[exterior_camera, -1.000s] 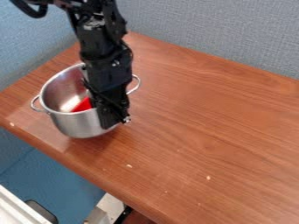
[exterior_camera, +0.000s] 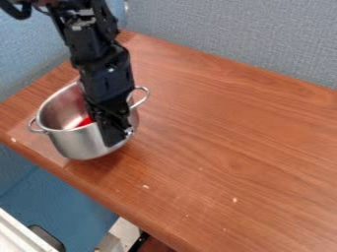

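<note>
A steel pot with two loop handles sits at the left edge of the wooden table. Something red lies inside it, partly hidden. My black gripper reaches down at the pot's right side, its tips low at the rim; whether anything is between its fingers is hard to see, but it looks shut.
The wooden table is clear to the right and back. Grey-blue padded walls border it behind and at left. A white object is at the lower left, off the table.
My arm and gripper have moved leftward, further over the pot. The pot has slid slightly left and toward the front.
</note>
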